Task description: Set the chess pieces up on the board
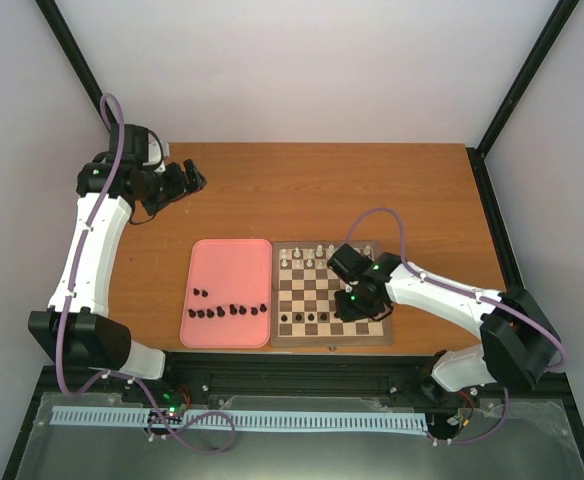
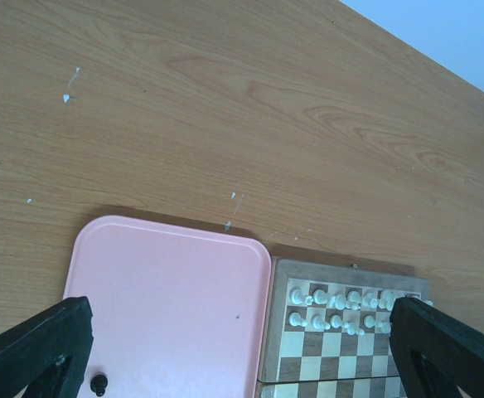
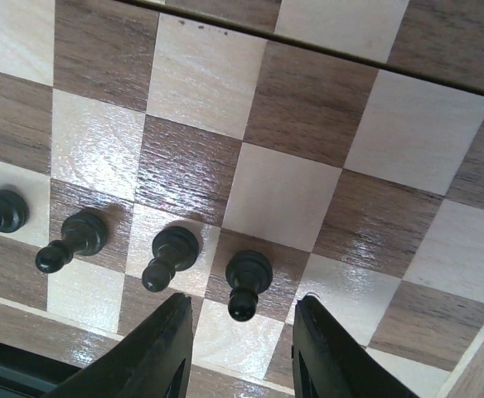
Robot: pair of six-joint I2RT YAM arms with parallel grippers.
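In the right wrist view, a black pawn (image 3: 249,272) stands upright on a dark square of the board. My right gripper is open around its head, with a gap to each finger. More black pawns (image 3: 174,249) line the same row to the left. The chessboard (image 1: 282,285) has white pieces (image 1: 297,253) along its far side. Other black pieces (image 1: 221,312) lie in the pink tray (image 1: 230,262). Away at the upper left, my left gripper is open and empty, above the table.
The tray sits directly left of the board. Wide bare table (image 1: 302,190) lies behind both. My right arm (image 1: 437,300) reaches over the board's right side and hides squares there. A seam (image 3: 325,51) crosses the board.
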